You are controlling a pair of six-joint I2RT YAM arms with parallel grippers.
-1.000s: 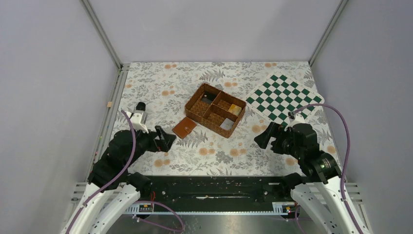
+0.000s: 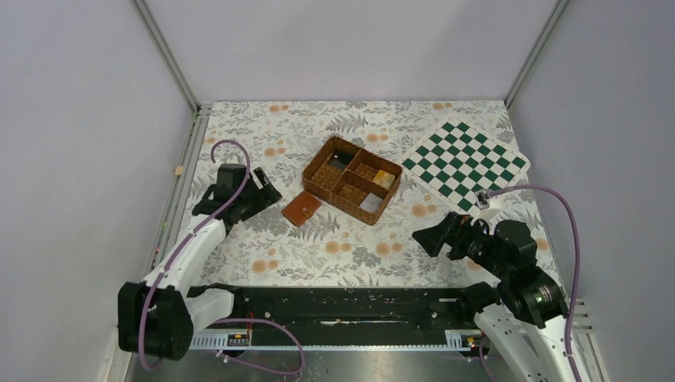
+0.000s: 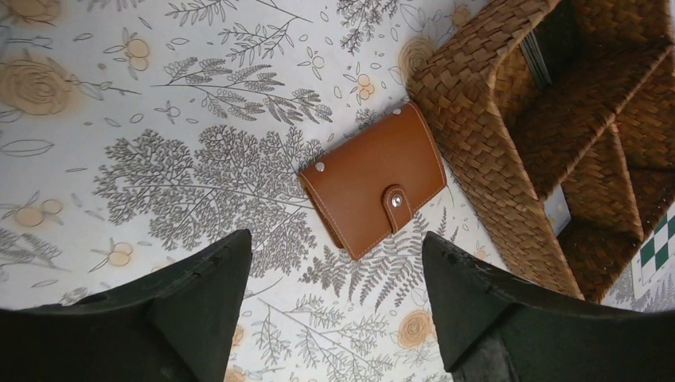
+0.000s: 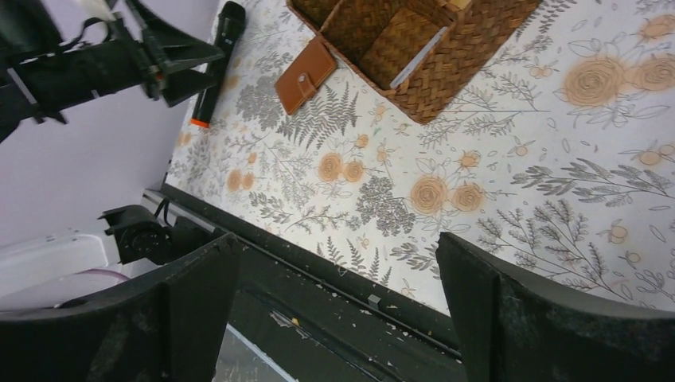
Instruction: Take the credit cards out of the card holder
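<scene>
A brown leather card holder [image 2: 301,208] lies flat on the patterned table, its snap strap [image 3: 396,205] fastened. No cards show outside it. My left gripper [image 2: 271,188] is just left of the holder in the top view; its fingers [image 3: 208,298] stand apart with nothing between them, and the holder appears beyond the tips in the left wrist view. Over the right front of the table my right gripper [image 2: 435,243] is open and empty, far from the holder [image 4: 306,76].
A woven divided basket [image 2: 337,202] touches or nearly touches the holder's right side. At the far right lies a green-and-white checkered board [image 2: 463,163]. A black microphone [image 4: 228,32] lies near the left arm. The front middle of the table is clear.
My left gripper has moved toward the back of the table, from in front of the holder's left side to beside it. The right gripper has shifted only slightly. Holder and basket have stayed put.
</scene>
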